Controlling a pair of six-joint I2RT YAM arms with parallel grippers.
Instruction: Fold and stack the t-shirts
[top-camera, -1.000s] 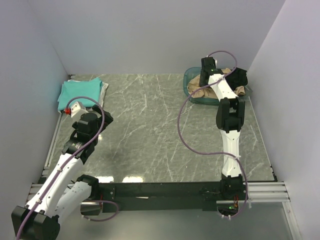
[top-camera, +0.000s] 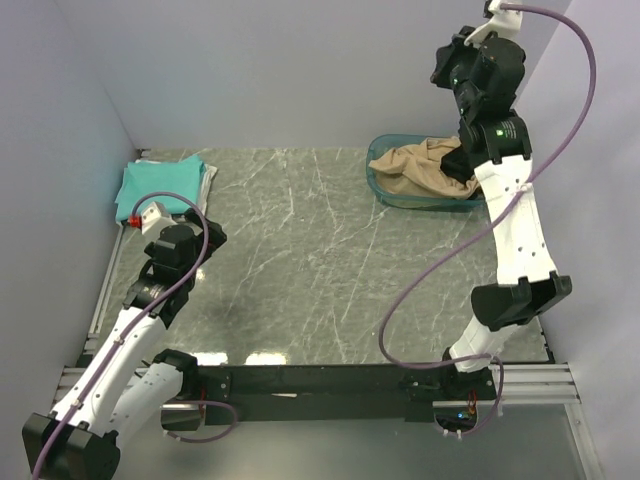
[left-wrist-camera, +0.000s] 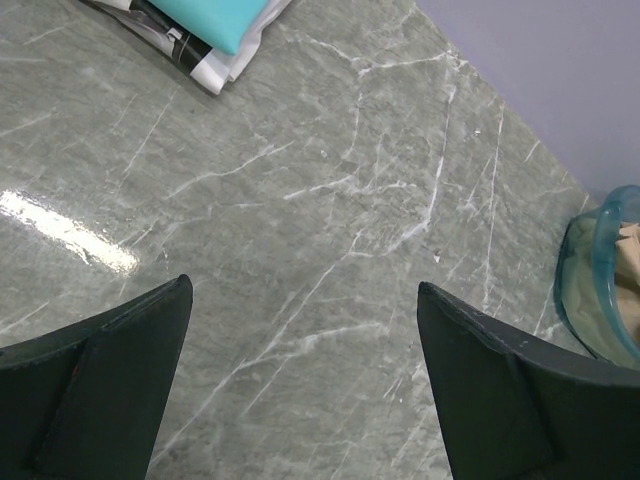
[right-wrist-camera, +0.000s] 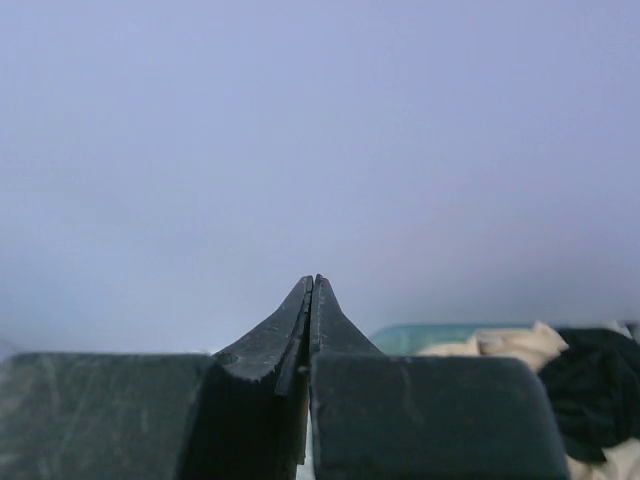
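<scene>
Folded turquoise shirts (top-camera: 160, 185) lie stacked at the far left of the table; their corner (left-wrist-camera: 215, 15) also appears in the left wrist view. At the back right, a teal basket (top-camera: 392, 145) contains tan cloth (top-camera: 420, 168) and dark cloth (top-camera: 457, 163), partly covered by my right arm. My right gripper is raised high near the back wall, above the basket. Its fingertips meet, and no fabric shows between them. My left gripper hangs open over the left part of the table, empty, just in front of the turquoise stack.
Between stack and basket, the grey marble table (top-camera: 300, 250) is bare. Walls close in the back and both sides. Purple hoses (top-camera: 440, 262) loop along both arms, one crossing over the table's right half.
My right gripper has risen from inside the basket to well above it, with its arm now looming larger and further right. The left arm and turquoise stack are unmoved.
</scene>
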